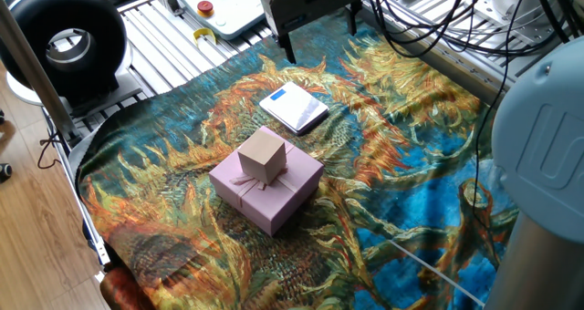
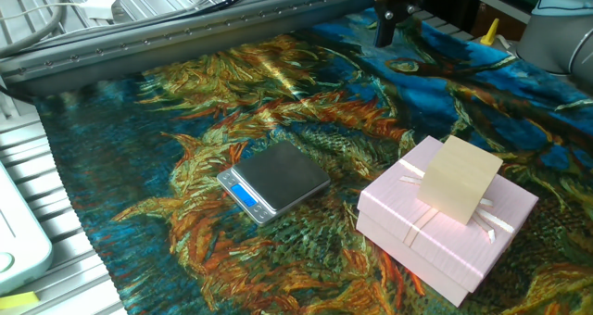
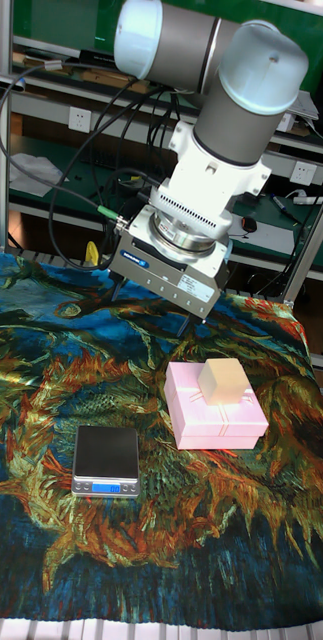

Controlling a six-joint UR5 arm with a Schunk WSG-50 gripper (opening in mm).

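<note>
A plain wooden cube (image 1: 263, 155) rests on the lid of a pink gift box (image 1: 287, 196) tied with a ribbon. In exterior view 2 the cube (image 2: 460, 181) sits near the middle of the box lid. A small digital scale (image 2: 287, 176) lies on the cloth beside the box, its dark plate bare and its blue display lit. My gripper (image 1: 321, 38) hangs above the cloth, clear of the box, cube and scale. Its two fingers stand wide apart with nothing between them, as exterior view 3 also shows for the gripper (image 3: 151, 307).
A patterned cloth (image 1: 164, 237) covers the table, with free room around the box and scale. Loose black cables (image 1: 438, 27) hang near the arm. A red emergency button (image 1: 205, 8) is at the back, and a metal rail (image 2: 185, 42) edges the table.
</note>
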